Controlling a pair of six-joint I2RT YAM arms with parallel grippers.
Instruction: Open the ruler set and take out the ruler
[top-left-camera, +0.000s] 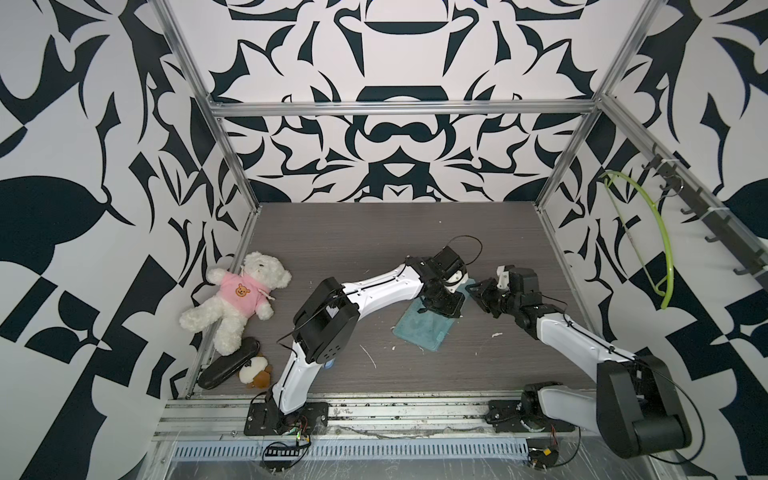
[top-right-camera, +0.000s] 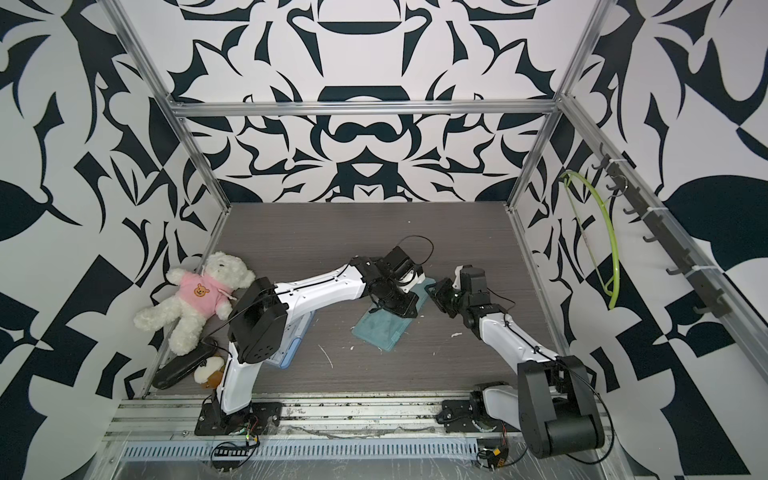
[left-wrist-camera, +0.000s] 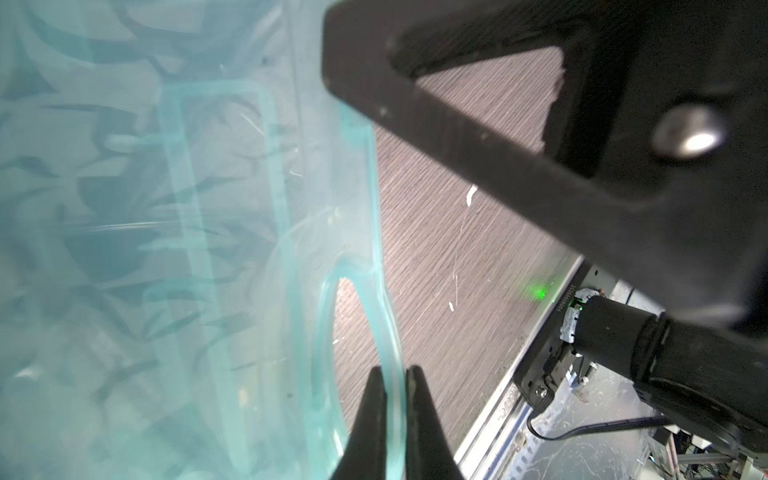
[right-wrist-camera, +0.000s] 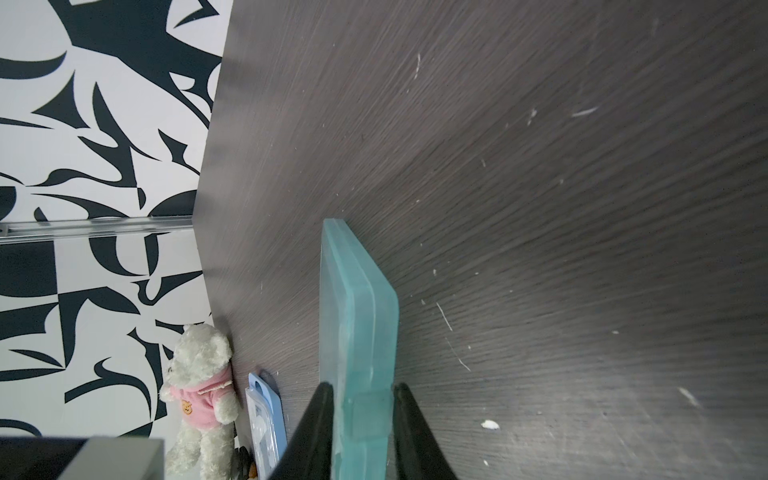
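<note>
A translucent teal ruler set case (top-left-camera: 420, 328) (top-right-camera: 380, 328) is held between the two grippers over the table. In the left wrist view it (left-wrist-camera: 200, 240) fills the left side, with my left gripper shut on its edge strip beside an oval cut-out. In the right wrist view it (right-wrist-camera: 356, 312) stands edge-up, with my right gripper shut on its near end. Shapes inside show only faintly through the plastic.
At the left lie a white teddy bear (top-left-camera: 240, 296), a black case (top-left-camera: 228, 366), a small plush toy and a blue-rimmed case (top-right-camera: 288, 344). The back of the dark table (top-left-camera: 360, 224) is clear.
</note>
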